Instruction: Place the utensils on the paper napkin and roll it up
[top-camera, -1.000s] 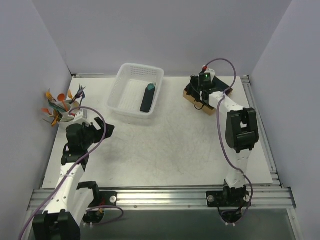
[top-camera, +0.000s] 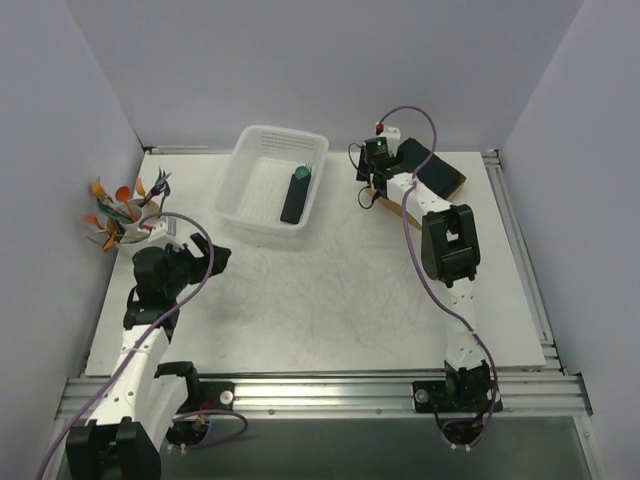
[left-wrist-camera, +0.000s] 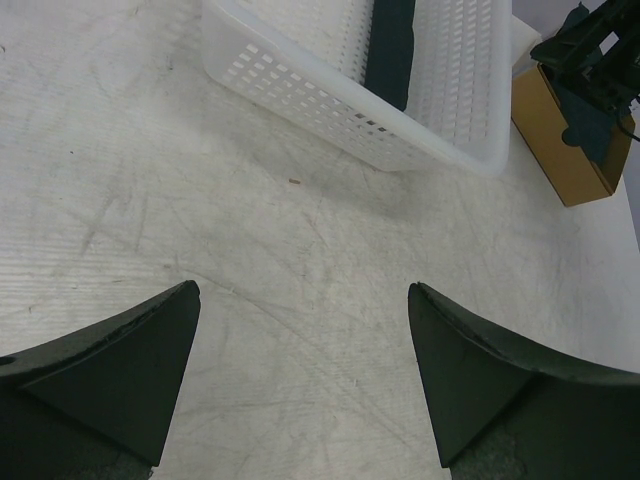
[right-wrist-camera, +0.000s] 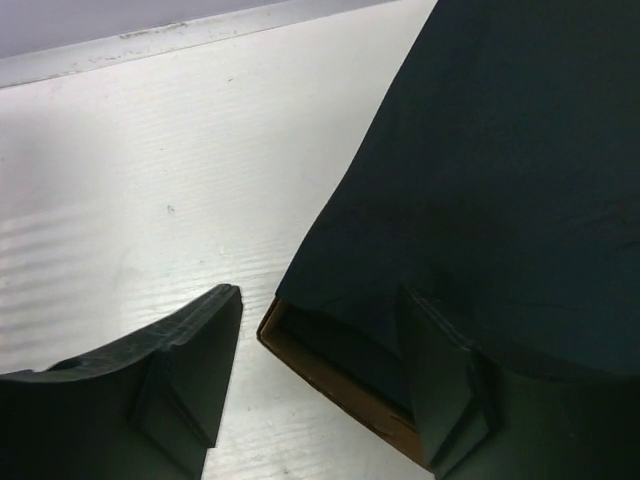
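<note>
A dark paper napkin lies in an open cardboard box at the back right. My right gripper is over the box's near-left corner, fingers apart around its rim and the napkin's edge; whether it grips is unclear. The white perforated basket at the back middle holds a dark elongated pouch with utensils at its top end. My left gripper stands open at the left, above bare table, with nothing between its fingers.
A holder with colourful kitchen tools stands at the left edge. The middle and front of the table are clear. Walls border the back and both sides.
My right arm has moved left and toward the back, to the box's left corner. More of the dark napkin shows in the top view. The left arm is still.
</note>
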